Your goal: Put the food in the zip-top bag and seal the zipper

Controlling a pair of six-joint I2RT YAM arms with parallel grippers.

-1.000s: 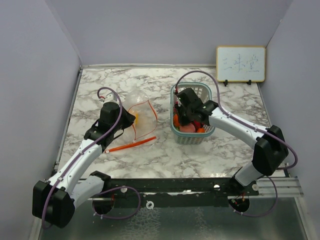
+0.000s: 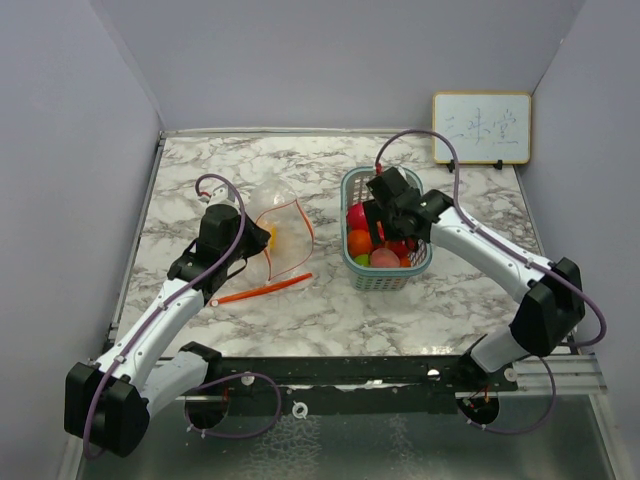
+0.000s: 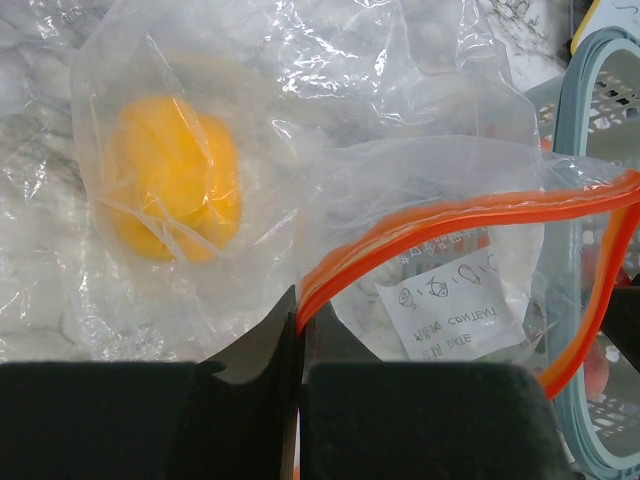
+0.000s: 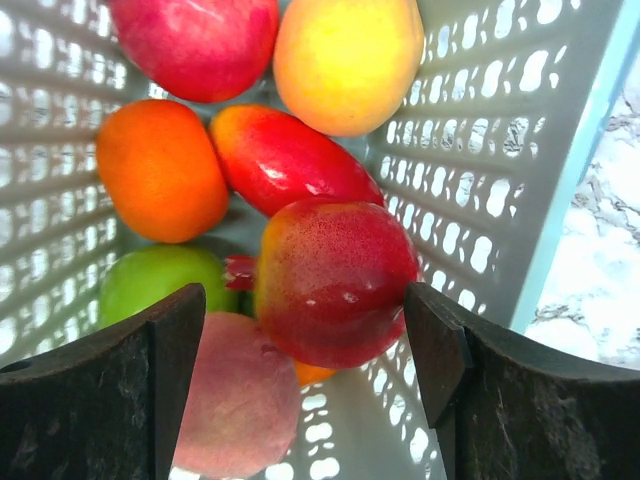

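Observation:
The clear zip bag [image 3: 440,100] lies open on the marble, a yellow food item [image 3: 170,175] inside and an orange zipper edge. My left gripper is shut at that edge, pinching the bag's thin lip. My right gripper is open over the basket [image 4: 540,160], low above a red pomegranate. Around it are a red elongated fruit [image 4: 285,160], an orange [image 4: 160,170], a green fruit [image 4: 150,285], a pink fruit [image 4: 240,400], a magenta fruit [image 4: 195,40] and a peach [image 4: 345,65].
A whiteboard [image 2: 480,125] stands at the back right. An orange slider strip [image 2: 260,290] lies in front of the bag. Bare marble [image 2: 320,330] shows along the front and left.
My right gripper has moved right and back within the basket, to above the red pomegranate. The left arm and bag look unchanged.

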